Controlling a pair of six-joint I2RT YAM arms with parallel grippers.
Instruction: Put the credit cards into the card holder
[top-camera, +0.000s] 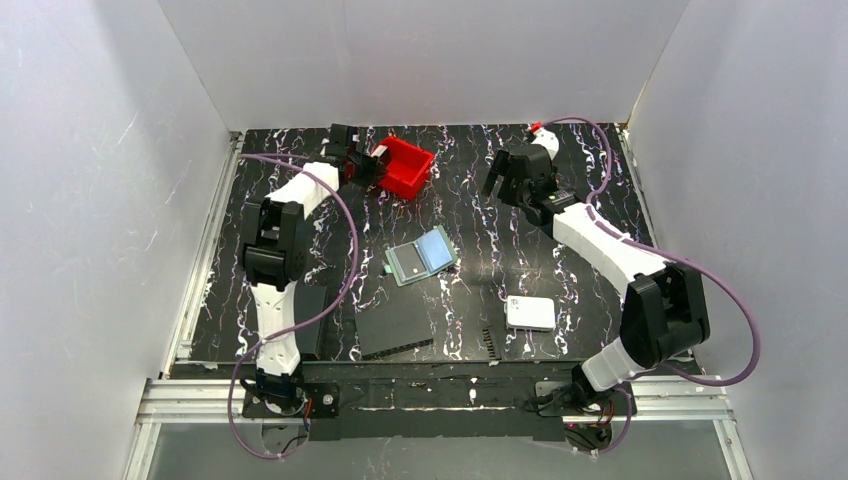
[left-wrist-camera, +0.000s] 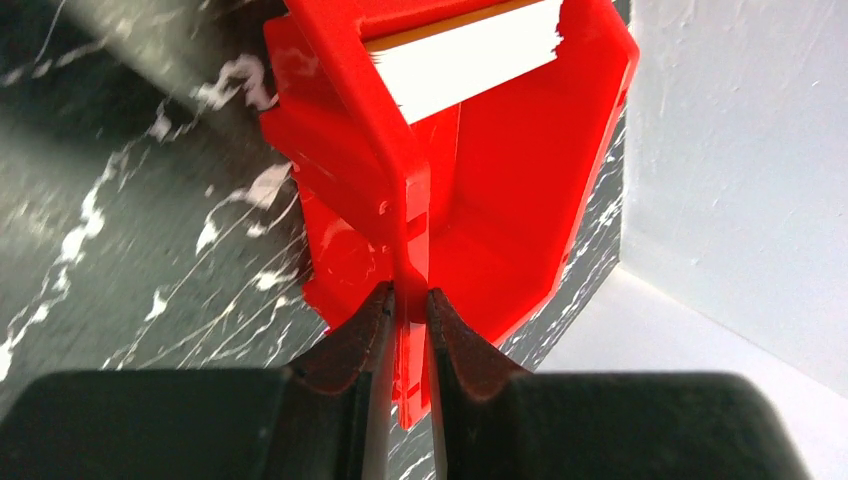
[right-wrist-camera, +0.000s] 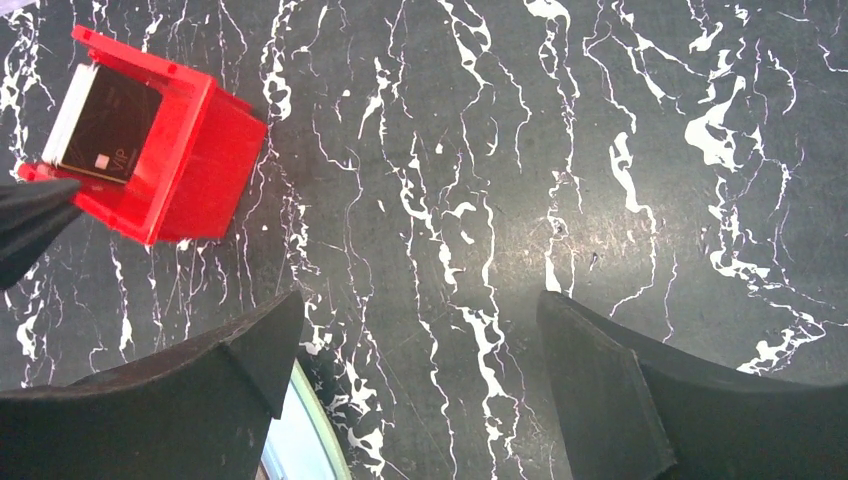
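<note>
A red box (top-camera: 417, 172) stands at the back, left of centre, with a stack of cards (left-wrist-camera: 470, 58) inside it against one end. A black card marked VIP (right-wrist-camera: 112, 125) faces outward on that stack. My left gripper is shut on the box's red rim (left-wrist-camera: 415, 215). The card holder (top-camera: 432, 253) lies opened out in the middle of the table, one half grey and one half pale blue; its edge (right-wrist-camera: 308, 440) shows low in the right wrist view. My right gripper hangs open over bare table, nothing between its fingers.
A white case (top-camera: 530, 313) lies at front right. Dark flat pads (top-camera: 393, 327) and a small black strip (top-camera: 490, 343) lie along the front. Grey walls (top-camera: 430, 60) close in the back and sides. Table between box and right arm is bare.
</note>
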